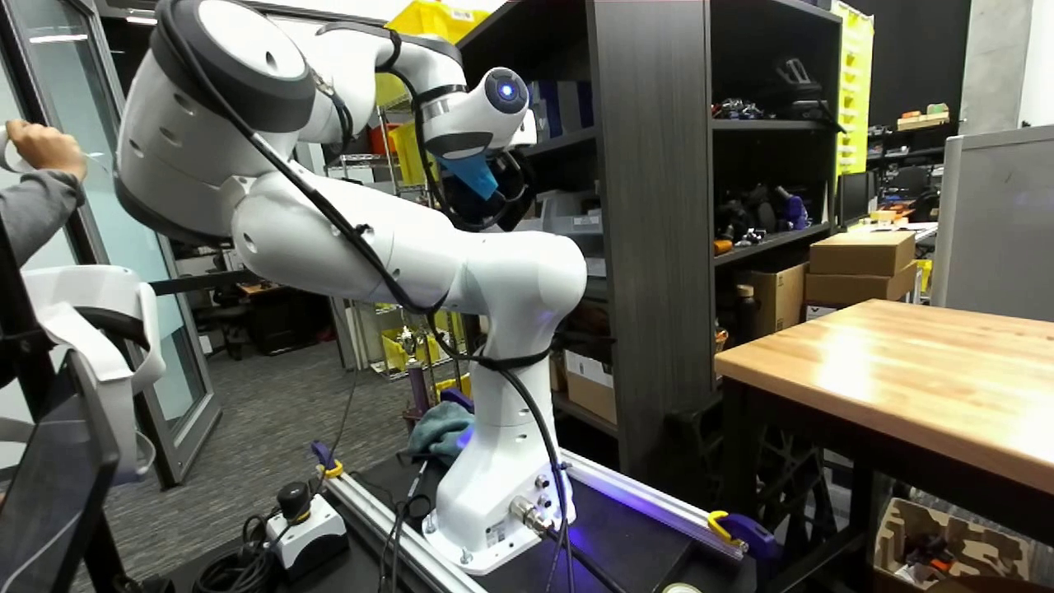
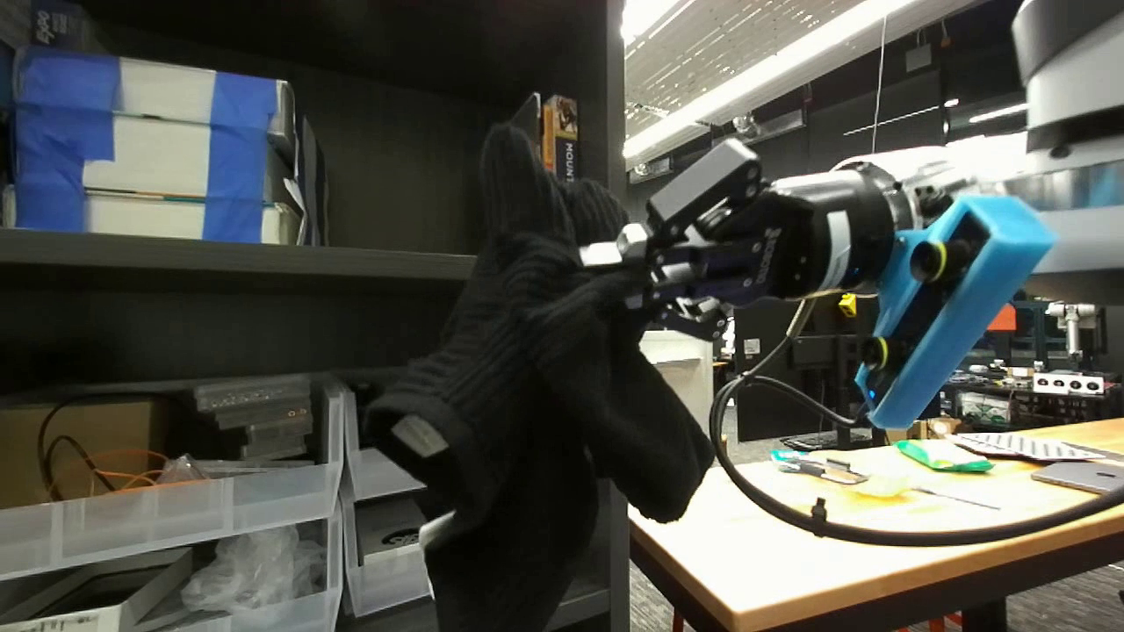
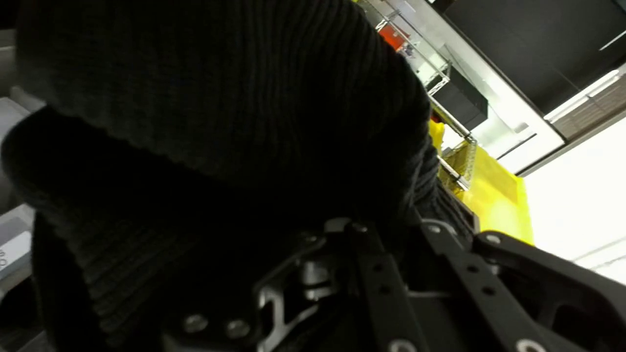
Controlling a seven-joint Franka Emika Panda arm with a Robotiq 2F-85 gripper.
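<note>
A black ribbed knit cloth [image 2: 527, 358], perhaps a garment, hangs from my gripper [image 2: 622, 263] in exterior view 2. The fingers are shut on a bunched part of it, and its folds spread to both sides and drop below the frame. A pale tag [image 2: 419, 435] shows on one fold. From the wrist camera, the dark cloth [image 3: 234, 88] fills most of the picture and hides the fingertips. In exterior view 1 the wrist with its blue bracket [image 1: 472, 176] is high beside the shelf; the cloth there is hard to tell from the dark background.
Behind the cloth stands a dark shelf [image 2: 348, 258] with taped boxes [image 2: 158, 147] and clear plastic drawers [image 2: 179, 523]. A wooden table [image 2: 727, 569] is to the right, with some items on it. One loose cable [image 2: 780, 516] loops below the wrist. A person's hand [image 1: 49, 148] shows at far left.
</note>
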